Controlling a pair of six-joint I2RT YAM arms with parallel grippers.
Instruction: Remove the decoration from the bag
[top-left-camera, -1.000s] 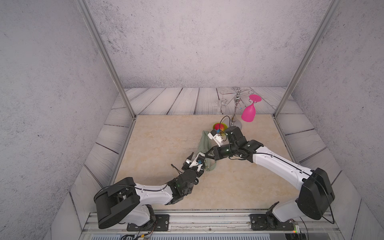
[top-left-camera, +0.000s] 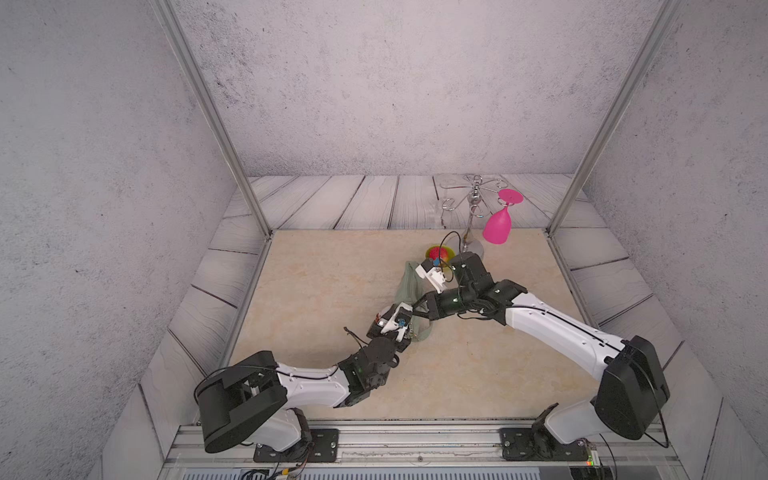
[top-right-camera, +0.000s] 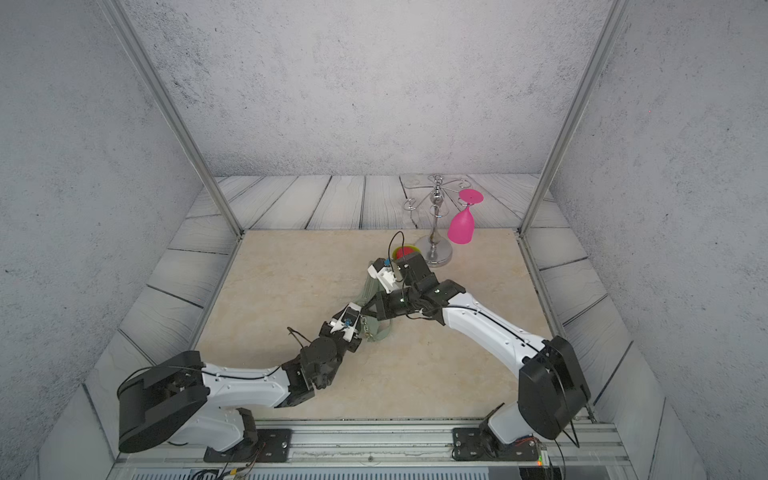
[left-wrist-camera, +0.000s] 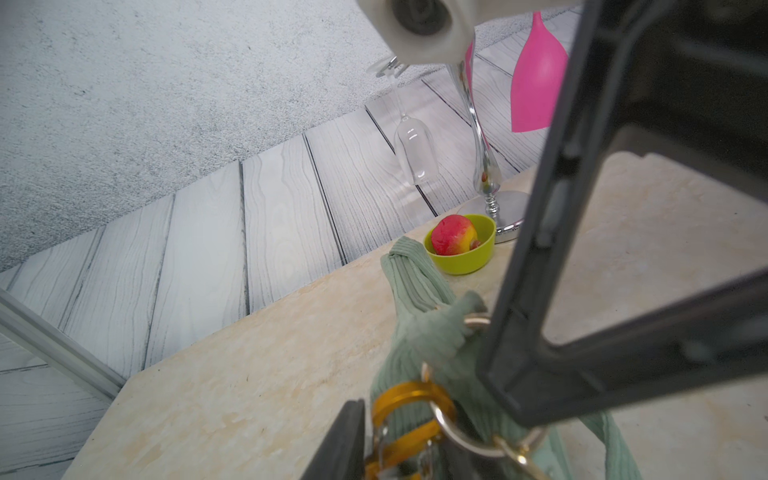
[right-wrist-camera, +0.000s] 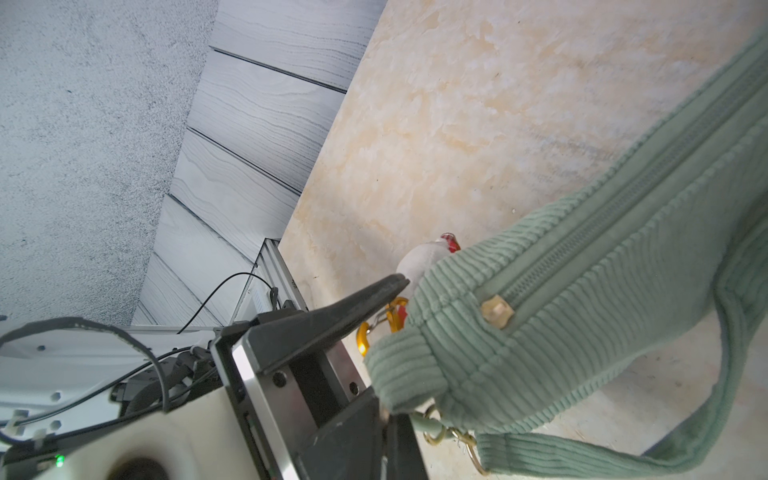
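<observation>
The pale green corduroy bag (right-wrist-camera: 576, 280) lies on the table, with yellow and silver rings (left-wrist-camera: 408, 392) at its near end. My left gripper (top-left-camera: 404, 313) is at that end from the left, close round the yellow clip; whether it grips it, I cannot tell. My right gripper (top-right-camera: 369, 308) meets it from the right, shut against the bag's end with nothing clearly between its fingers. In the right wrist view a white and red object, partly hidden, lies behind the bag beside the yellow clip.
A green bowl (left-wrist-camera: 472, 260) with a red fruit stands behind the bag, beside a metal glass stand (top-right-camera: 436, 256) holding a pink glass (top-right-camera: 461, 224) and a clear one. The table's left half (top-left-camera: 312, 280) is clear.
My left gripper has moved slightly forward and right at the bag's end, and its fingers look closer together. The right arm has not moved.
</observation>
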